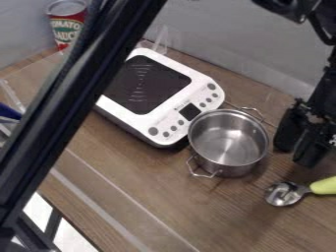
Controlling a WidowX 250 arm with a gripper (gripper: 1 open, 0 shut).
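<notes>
A steel pot (229,141) with two handles sits on the wooden counter, beside a white induction cooker (147,96). A metal ladle (284,194) with a yellow-green handle lies in front of it at the right. My black gripper (305,140) hangs at the right edge, just right of the pot and above the ladle, open as far as can be seen, with nothing visible in its fingers.
A tomato sauce can (67,25) stands at the back left. A black frame bar crosses the left of the view. The counter in front of the pot is clear; a grey wall runs along the back.
</notes>
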